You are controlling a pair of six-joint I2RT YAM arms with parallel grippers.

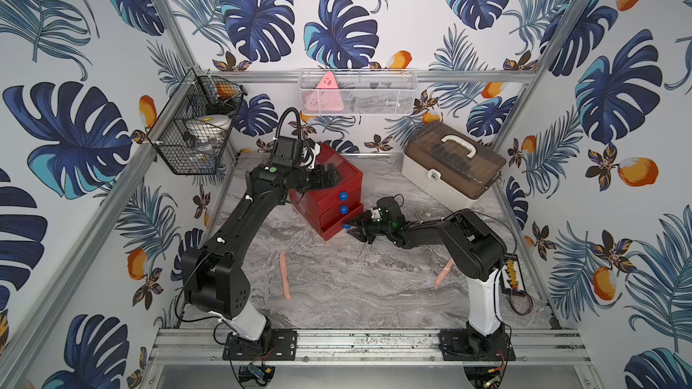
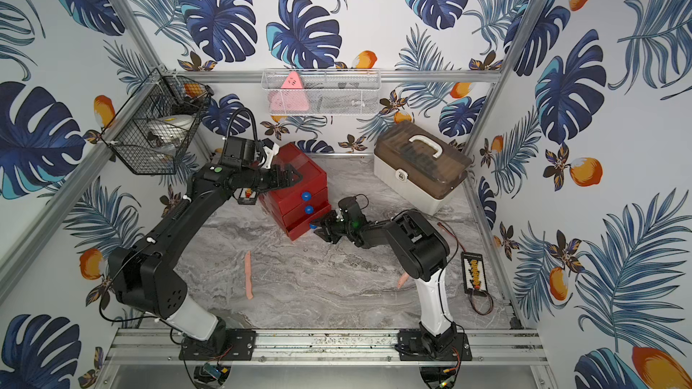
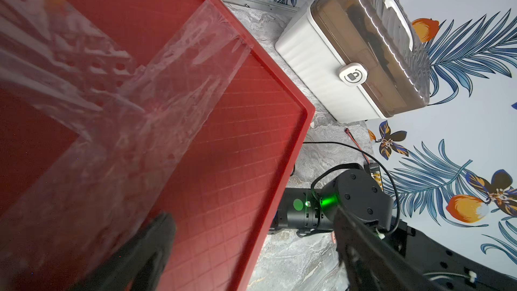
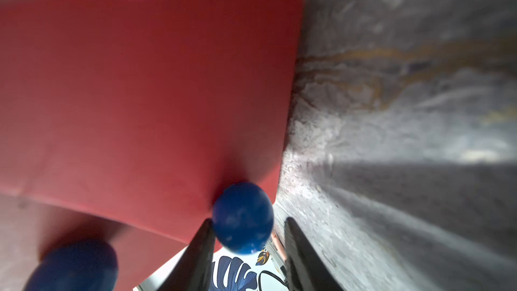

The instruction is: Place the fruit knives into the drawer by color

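A red drawer cabinet (image 1: 317,209) with blue knobs stands at the centre back. My right gripper is at the lowest drawer, part open, its fingertips either side of that drawer's blue knob (image 4: 242,212). That drawer sits slightly out in the top views. My left gripper (image 1: 324,176) hovers open over the cabinet's top, nothing between its fingers. A pink knife-like strip (image 1: 284,273) lies on the table at front left, another (image 1: 442,273) at front right; whether these are the fruit knives is hard to tell.
A lidded toolbox (image 2: 414,180) stands at back right. A black wire basket (image 1: 198,137) hangs on the left, a white wire rack (image 1: 375,93) on the back wall. The front middle of the table is clear.
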